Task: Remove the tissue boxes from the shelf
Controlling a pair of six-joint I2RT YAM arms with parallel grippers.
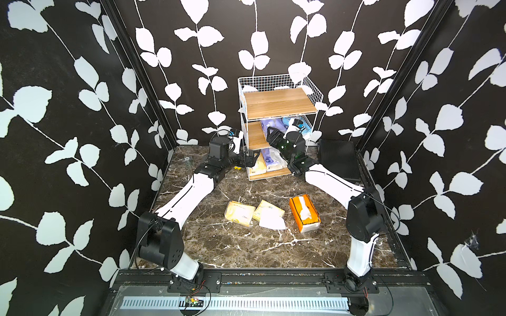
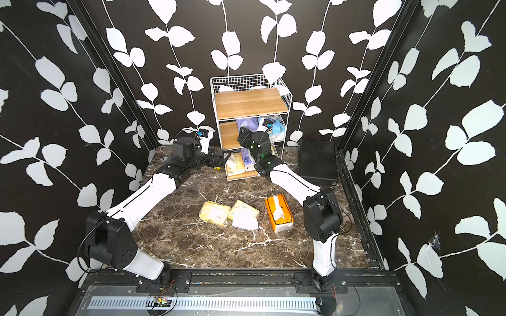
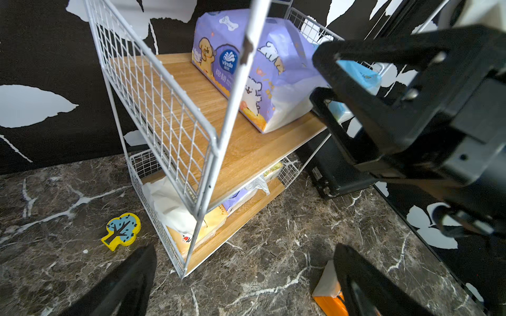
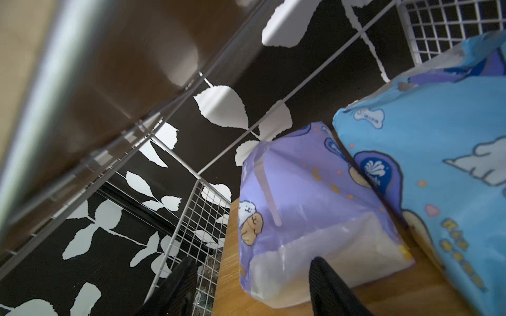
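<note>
A purple tissue pack [image 4: 311, 205] and a blue one [image 4: 448, 142] stand side by side on the shelf's middle board [image 3: 158, 79]. My right gripper is open in front of the purple pack, nothing between its fingers. In the left wrist view the right gripper's black fingers reach close to the purple pack [image 3: 263, 63]. On the bottom board are a yellow pack [image 1: 257, 167], a purple pack [image 1: 268, 158] and a white-topped pack. My left gripper [image 1: 254, 158], open and empty, is at the shelf's left front corner.
Two yellow packs [image 1: 239, 212] and an orange tissue box [image 1: 304, 212] lie on the marble table. A black case [image 2: 317, 162] is right of the shelf. A tree-shaped piece [image 3: 121, 230] lies left of it. White wire sides [image 3: 152, 100] enclose the boards; the top board [image 1: 279, 101] is bare.
</note>
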